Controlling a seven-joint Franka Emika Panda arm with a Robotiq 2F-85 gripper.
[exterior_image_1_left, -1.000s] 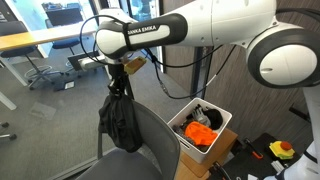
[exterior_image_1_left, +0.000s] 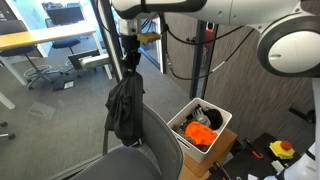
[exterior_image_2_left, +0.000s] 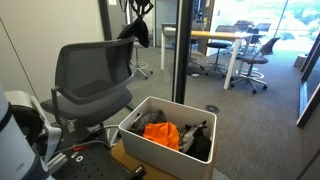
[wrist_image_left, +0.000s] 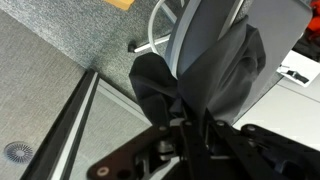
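A black cloth (exterior_image_1_left: 126, 105) hangs down from my gripper (exterior_image_1_left: 131, 66), which is shut on its top. In the first exterior view the cloth hangs in front of the back of the grey chair (exterior_image_1_left: 160, 138). The wrist view has the dark cloth (wrist_image_left: 205, 85) bunched between the fingers, the chair back (wrist_image_left: 195, 35) behind it. Only the cloth's upper part (exterior_image_2_left: 134, 32) shows above the chair back in the second exterior view, with the gripper near the top edge there.
A white bin (exterior_image_1_left: 196, 151) holding an orange cloth (exterior_image_1_left: 200, 133) and several dark items stands on a wooden surface to the chair's right. A dark post (exterior_image_2_left: 182, 50) rises behind the bin. Desks and office chairs stand farther back.
My gripper has risen and moved slightly right, lifting the black cloth, which now hangs longer and narrower. Earlier it was lower, against the chair back.
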